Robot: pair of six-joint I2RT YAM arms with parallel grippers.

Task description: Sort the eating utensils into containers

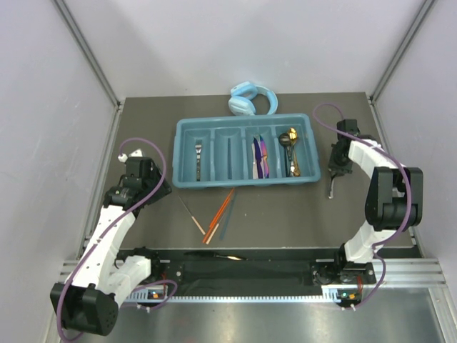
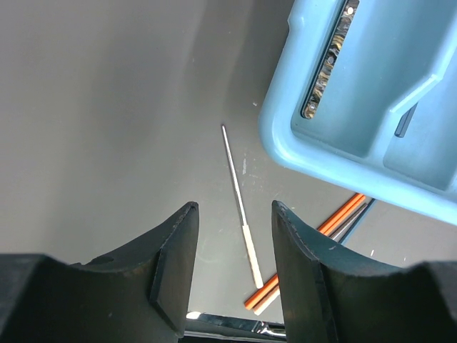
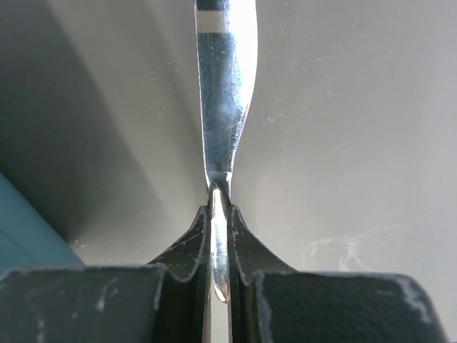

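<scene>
My right gripper (image 1: 338,164) is shut on a silver knife (image 3: 227,86), just right of the blue tray (image 1: 201,184). My left gripper hangs part open and empty left of the tray, above loose chopsticks (image 2: 243,214). In the top view the tray holds a fork (image 1: 198,161), a dark slim utensil (image 1: 229,158), purple-handled knives (image 1: 259,157) and spoons (image 1: 292,153) in separate compartments. Orange chopsticks (image 1: 217,214) and a blue-grey stick (image 1: 227,219) lie in front of the tray.
Blue headphones (image 1: 243,100) lie behind the tray. The grey table is otherwise clear at its left and front right. Side walls stand close beside both arms.
</scene>
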